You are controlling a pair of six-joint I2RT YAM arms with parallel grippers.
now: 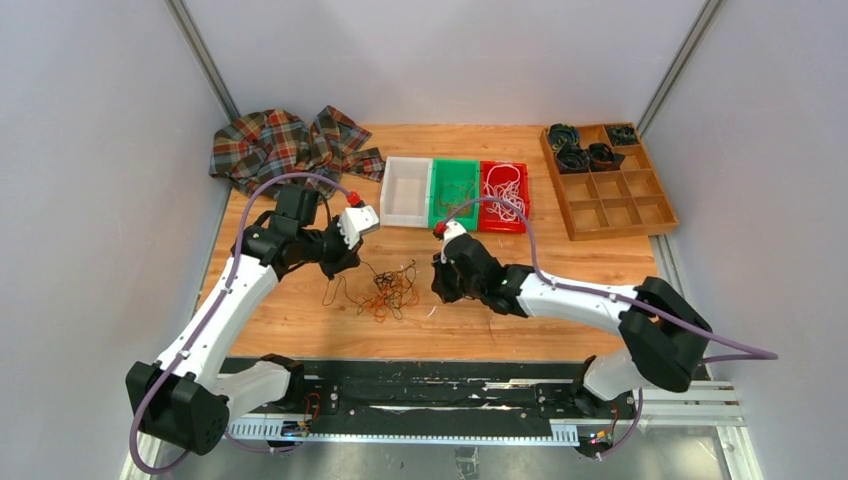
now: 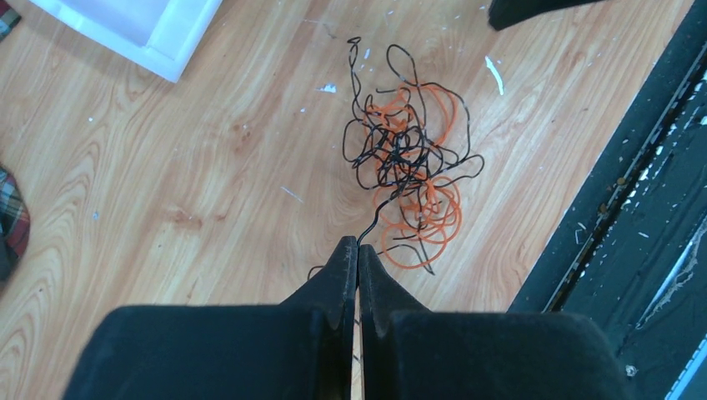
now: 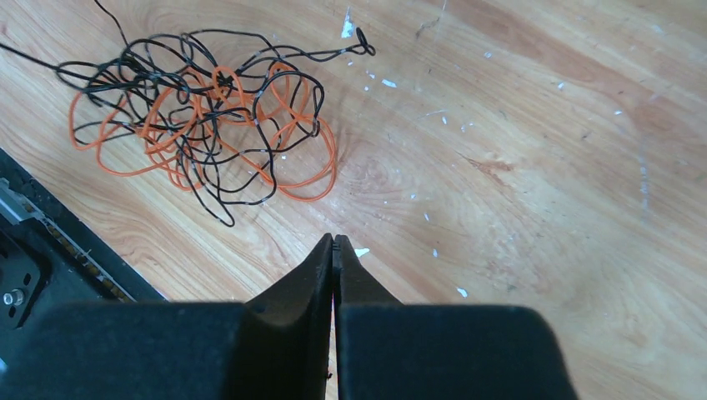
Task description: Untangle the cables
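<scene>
A black cable (image 2: 407,148) and an orange cable (image 2: 442,218) lie tangled together in one loose pile on the wooden table. My left gripper is shut on a strand of the black cable, which runs slack, with a bend, from its fingertips to the pile. Seen from the top, the pile's orange loops (image 1: 392,297) lie between the two arms. My right gripper is shut with nothing between its fingers. In the right wrist view the whole tangle (image 3: 208,117) lies to the upper left, clear of those fingertips.
Behind the pile stand a white bin (image 1: 406,194), a green bin (image 1: 437,208) with some cable, and a red bin (image 1: 490,222) holding white cable. A wooden compartment box (image 1: 600,222) is at the back right, a plaid cloth (image 1: 255,150) at the back left.
</scene>
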